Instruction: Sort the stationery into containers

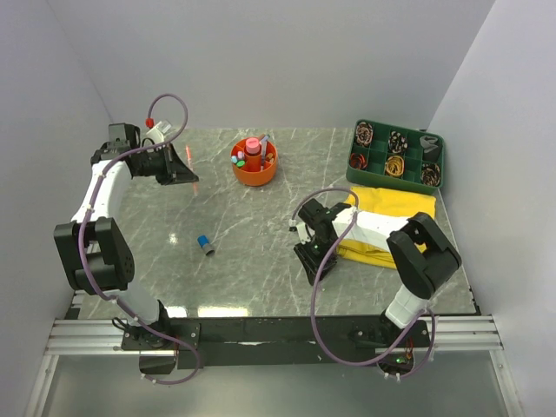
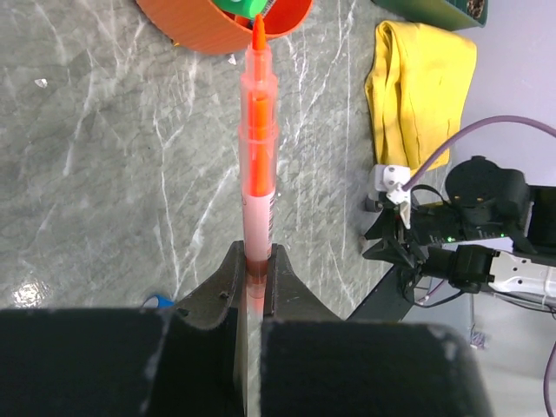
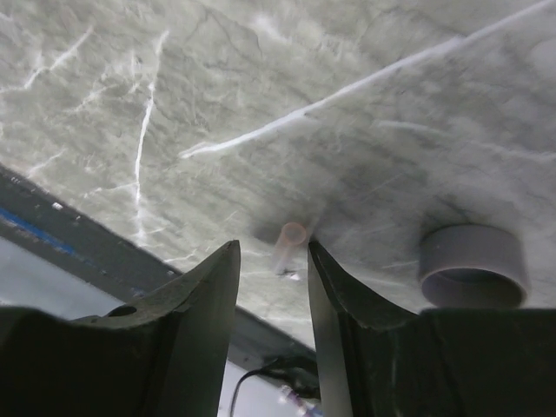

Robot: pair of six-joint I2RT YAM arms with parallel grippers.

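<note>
An orange marker (image 2: 259, 165) points up from my left gripper, which is shut on its lower end; from above, this left gripper (image 1: 192, 179) hangs left of the orange bowl (image 1: 254, 178). That bowl holds several pens and a red bottle (image 1: 253, 154). Partly open, my right gripper is low over the table. A small brownish cylinder (image 3: 289, 243) appears between its fingertips in the right wrist view; contact with the fingers cannot be made out. To the right there lies a grey ring (image 3: 473, 274). A blue-and-grey cylinder (image 1: 206, 245) rests on the table at left.
A green divided tray (image 1: 398, 181) with coiled items stands at the back right. Folded yellow cloth (image 1: 395, 201) lies before it, partly under the right arm. The marble table's middle (image 1: 261, 226) is clear.
</note>
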